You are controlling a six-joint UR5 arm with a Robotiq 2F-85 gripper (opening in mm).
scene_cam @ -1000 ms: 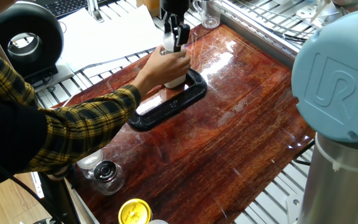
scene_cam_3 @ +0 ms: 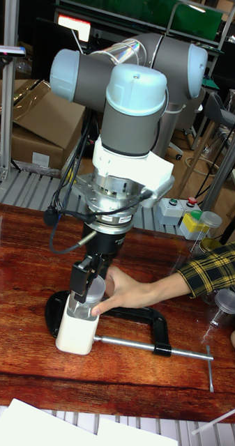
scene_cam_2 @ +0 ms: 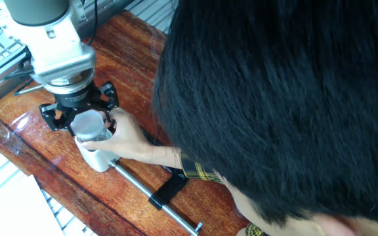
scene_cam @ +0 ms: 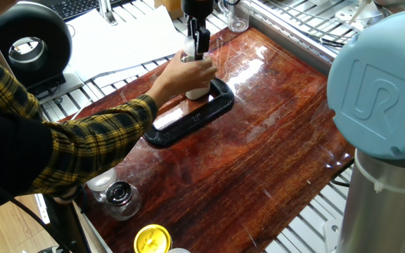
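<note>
A clear jar with a pale, translucent top [scene_cam_2: 89, 123] stands in a white holder [scene_cam_3: 75, 334] on the wooden table. My gripper [scene_cam_2: 91, 124] points down over it, one finger on each side of the jar's top. Whether the fingers press on it is hard to see. A person's hand [scene_cam_3: 125, 290] grips the jar from the side, partly covering it and a finger. Beside the holder, a black clamp [scene_cam: 192, 125] lies on the table, its steel screw [scene_cam_2: 136, 185] reaching the holder.
Loose jars, one black-lidded [scene_cam: 120, 194], and a yellow lid [scene_cam: 152, 240] sit near one table edge. The person's sleeved arm [scene_cam: 97, 144] crosses the table. Bare wood [scene_cam: 259, 161] lies open between clamp and robot base. White paper [scene_cam: 121, 39] lies beyond the table.
The arm's blue joint cap has shifted slightly left, and the gripper has moved very little at the jar. The hand stays around the jar; clamp and loose jars have not moved.
</note>
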